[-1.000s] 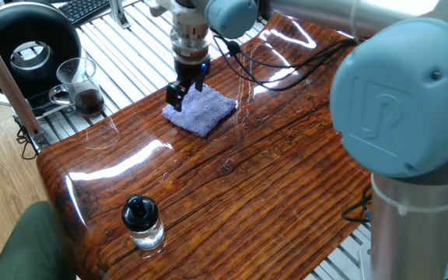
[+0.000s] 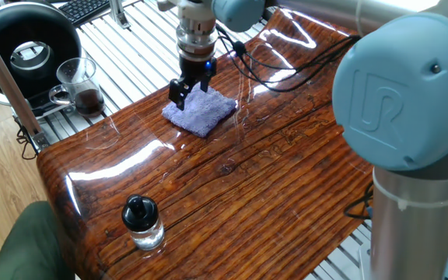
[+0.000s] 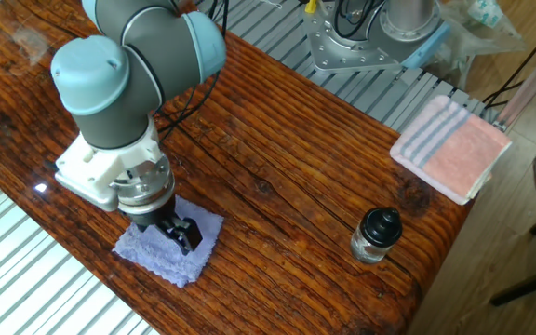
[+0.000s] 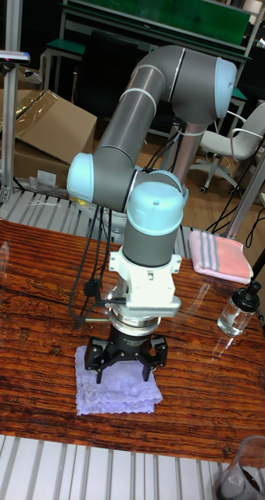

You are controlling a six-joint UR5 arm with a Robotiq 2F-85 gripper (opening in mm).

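Note:
A square purple cloth (image 2: 201,111) lies flat on the glossy wooden table. Over it stands my black gripper (image 4: 123,376), pointing down. In exterior view 3 its two fingers are spread wide with no cloth raised between them, so it is open. The fingertips are at or just above the cloth (image 4: 116,396); whether they touch it I cannot tell. From exterior view 2, the gripper (image 3: 188,240) covers part of the cloth (image 3: 170,265).
A clear bottle with a black top (image 2: 143,222) stands on the table, and a folded pink towel (image 3: 451,149) lies at its edge. A glass mug with dark liquid (image 2: 84,89) is beyond the table edge. The tabletop between cloth and bottle is free.
My gripper has shifted slightly to the right in exterior view 1, and its fingers show farther apart there. The cloth and bottle have not moved.

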